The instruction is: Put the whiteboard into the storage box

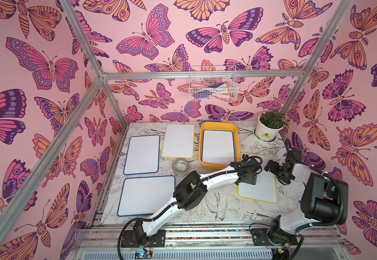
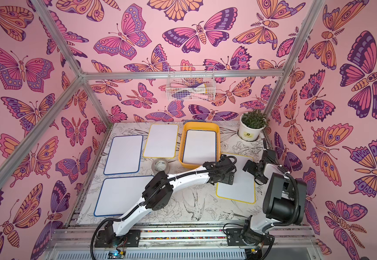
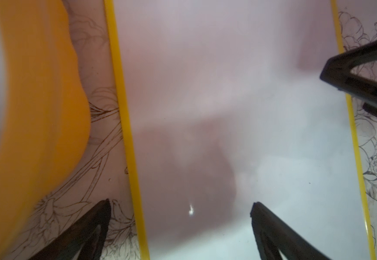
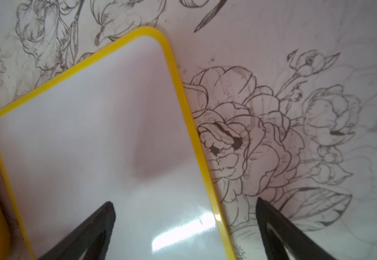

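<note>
A white board with a yellow rim [image 1: 264,186] lies flat on the right of the table, just right of the orange storage box [image 1: 239,149]. Inside that box rests a blue-rimmed board [image 1: 218,147]. My left gripper is open above the yellow-rimmed board's left edge, one finger on each side of that edge in the left wrist view. Over the opposite edge hovers my right gripper, also open, its fingers straddling the yellow rim in the right wrist view. Neither has anything clasped.
To the left lie a yellow-rimmed board [image 1: 178,140] and two blue-rimmed boards, one upper [image 1: 142,154] and one lower [image 1: 147,195]. A roll of tape [image 1: 180,166] sits among them. Behind the right arm stands a potted plant [image 1: 267,131].
</note>
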